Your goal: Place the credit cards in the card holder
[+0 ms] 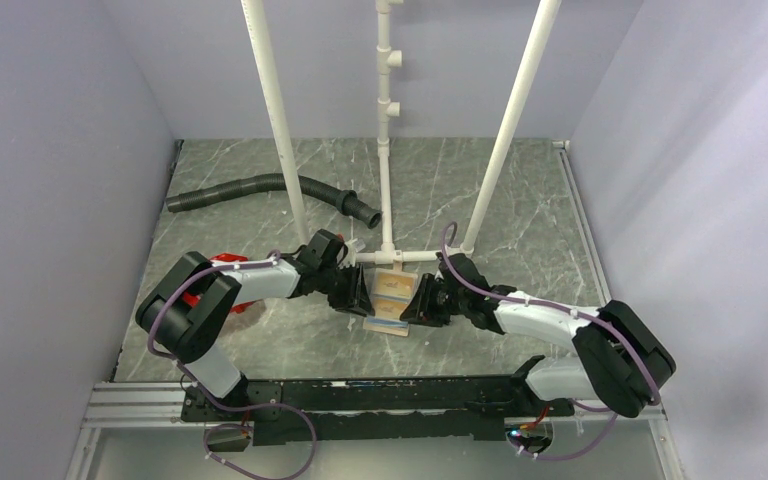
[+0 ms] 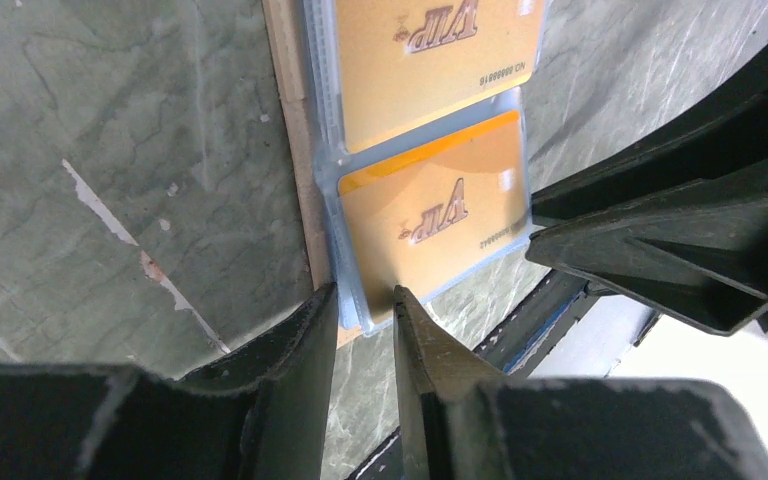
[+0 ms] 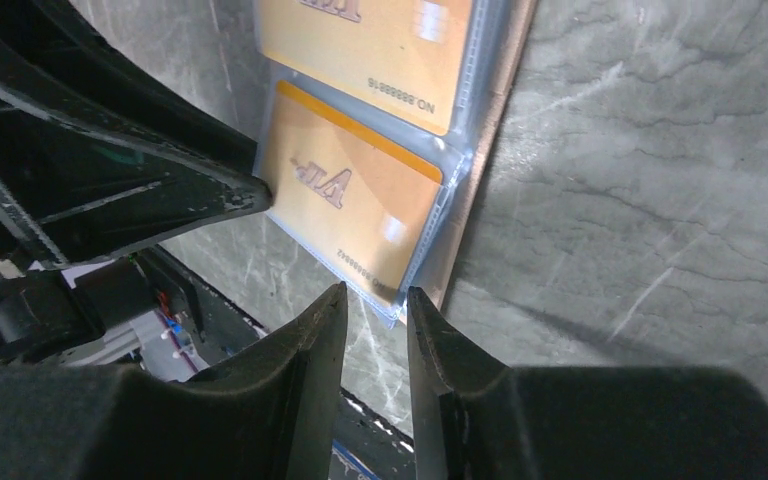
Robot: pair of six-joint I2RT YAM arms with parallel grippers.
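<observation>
The card holder (image 1: 386,331) lies flat in front of the pipe stand, with clear sleeves and a pale backing. Two gold cards show in its sleeves, an upper card (image 2: 430,62) and a lower card (image 2: 438,215), which has an orange strip along its top edge. At the holder's left lower corner stands my left gripper, part open, its fingertips either side of the sleeve's edge. My right gripper is at the opposite lower corner, shut on the holder's edge. Each wrist view also shows the other gripper's dark fingers against the holder's far side.
White pipes (image 1: 384,190) rise right behind the holder. A black ribbed hose (image 1: 250,186) lies at the back left, and a red object (image 1: 230,258) sits partly hidden under the left arm. Bare marble surface (image 1: 520,250) is free at the right.
</observation>
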